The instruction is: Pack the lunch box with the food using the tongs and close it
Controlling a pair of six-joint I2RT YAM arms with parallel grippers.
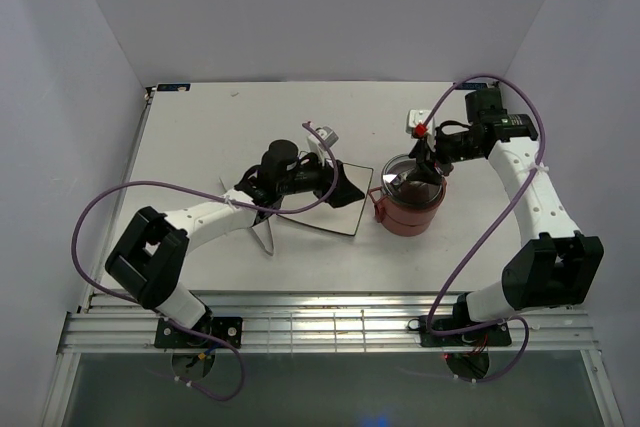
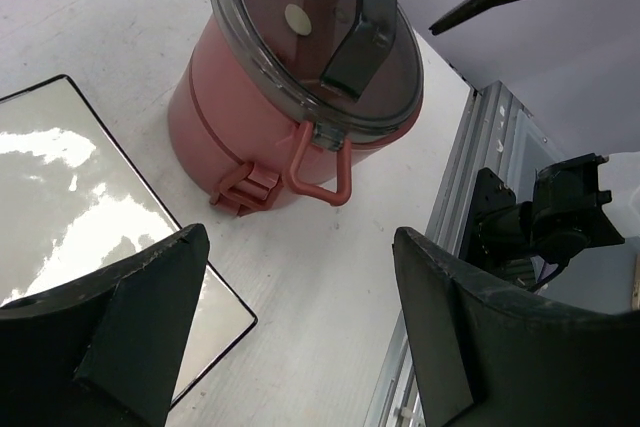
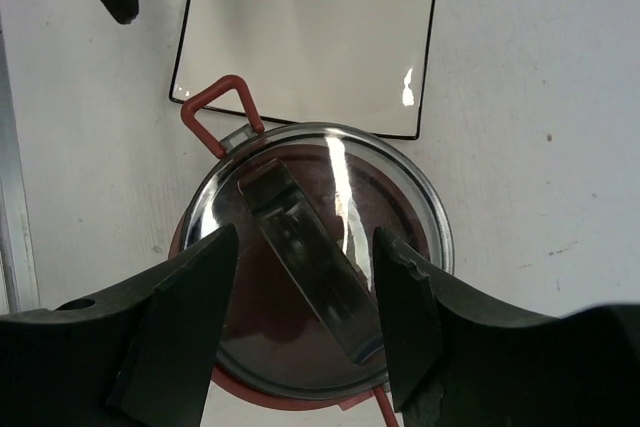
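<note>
A round red lunch box with a clear lid stands right of centre. Its lid carries a dark bar handle that runs diagonally across the top. My right gripper is above that handle with its fingers parted, one on either side as seen from the right wrist. Whether they touch the handle cannot be told. Left of the box my left gripper is open with nothing between its fingers, over the table near a red side loop and a red latch.
A pale, dark-edged square tray lies flat just left of the lunch box, partly below the left arm. A white V-shaped piece sits farther left. The table's back and front right are clear; a metal rail borders the front.
</note>
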